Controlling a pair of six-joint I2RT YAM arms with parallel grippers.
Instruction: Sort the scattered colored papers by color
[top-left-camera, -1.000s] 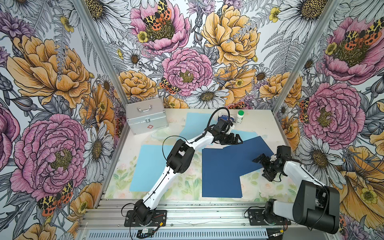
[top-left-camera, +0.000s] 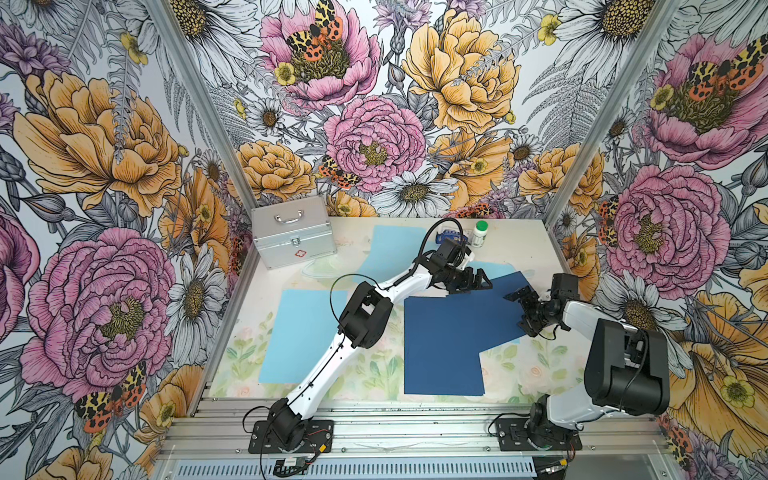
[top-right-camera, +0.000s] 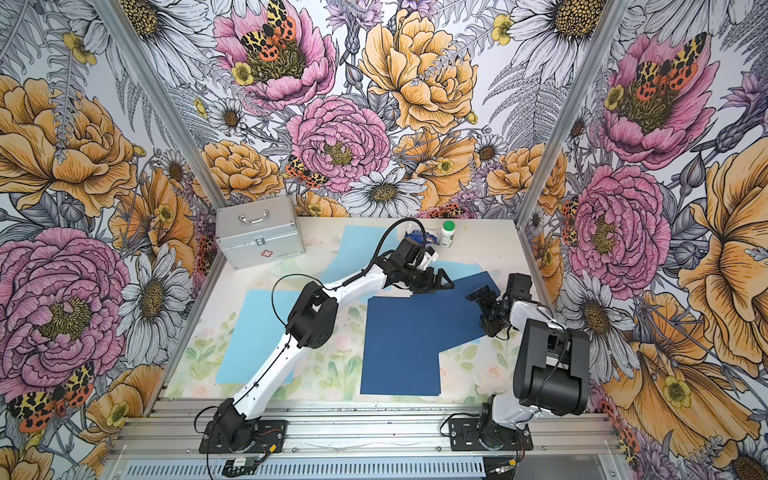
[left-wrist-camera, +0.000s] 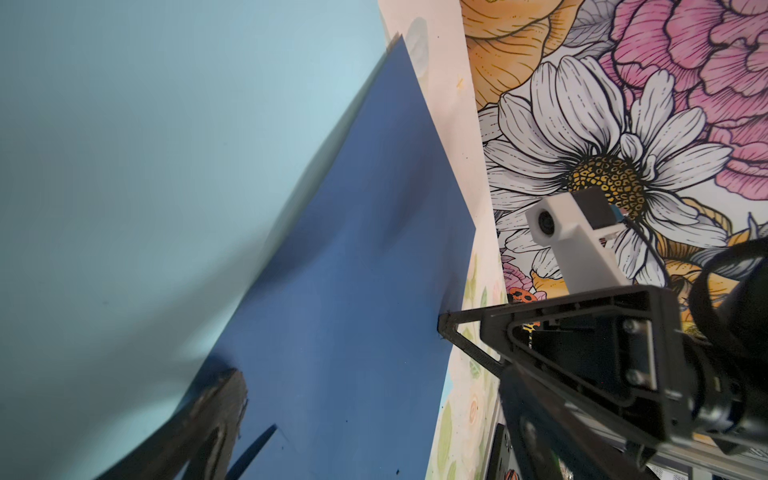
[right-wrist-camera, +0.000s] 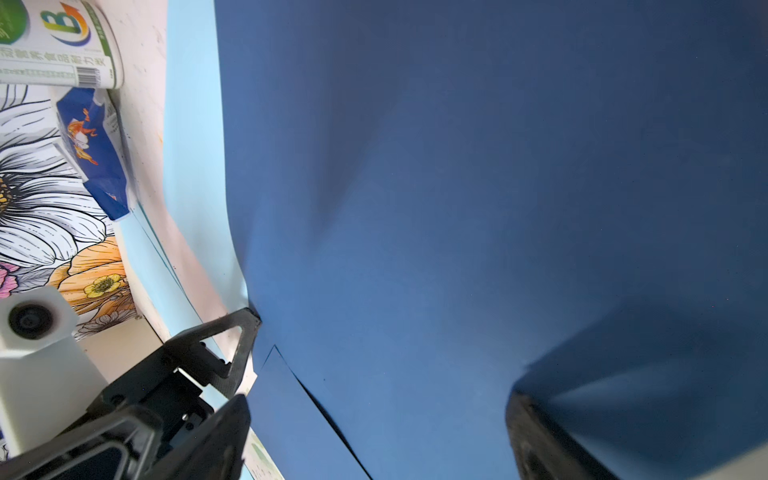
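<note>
Two dark blue sheets overlap on the table: one lies straight at the front as the front blue paper (top-left-camera: 442, 352), the other slanted behind it as the tilted blue paper (top-left-camera: 496, 316). Light blue papers lie elsewhere: a left one (top-left-camera: 300, 340), a rear one (top-left-camera: 392, 244), and another partly under the tilted sheet, its strip (right-wrist-camera: 192, 136) showing in the right wrist view. My left gripper (top-left-camera: 480, 281) stands open over the far edge of the dark blue. At that sheet's right end, my right gripper (top-left-camera: 525, 310) is open, its fingers (right-wrist-camera: 552, 440) close to the paper.
A silver case (top-left-camera: 294, 236) sits at the back left. A white bottle with a green cap (top-left-camera: 480, 232) and a blue packet (top-left-camera: 450, 237) stand at the back. Bare table shows between the left paper and the dark blue ones.
The right gripper has moved further back along the tilted sheet's right end, its arm shifting with it. The left gripper has edged slightly to the right.
</note>
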